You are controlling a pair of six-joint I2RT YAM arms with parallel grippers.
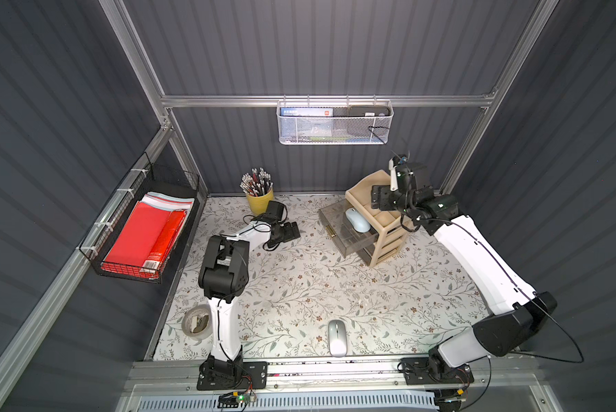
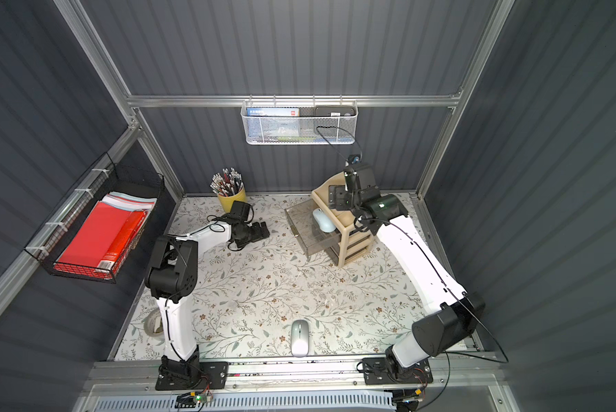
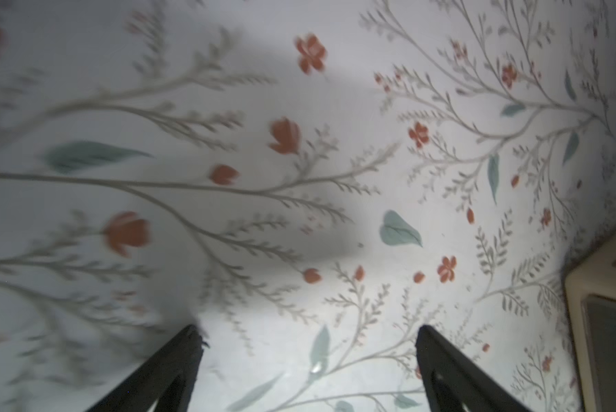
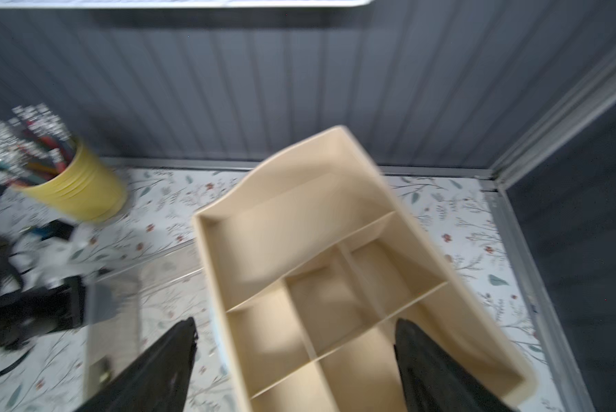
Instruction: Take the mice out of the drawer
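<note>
A light blue mouse (image 1: 357,219) lies in the pulled-out clear drawer (image 1: 334,218) of the beige organizer (image 1: 387,248). On the table near the front edge rests a grey-white mouse (image 1: 337,338). My right gripper (image 1: 382,197) hovers above the organizer's top, its fingers (image 4: 158,367) apart over the compartments and nothing between them. Left of the drawer, clear of its handle, my left gripper (image 1: 292,232) is low over the table. Its fingers (image 3: 158,374) are wide apart with only tabletop showing between.
Behind the left gripper stands a yellow pencil cup (image 1: 260,202). A white mesh basket (image 1: 334,130) hangs on the back wall and a black wire tray (image 1: 135,274) on the left. A round bowl (image 1: 198,322) sits front left. Mid-table is free.
</note>
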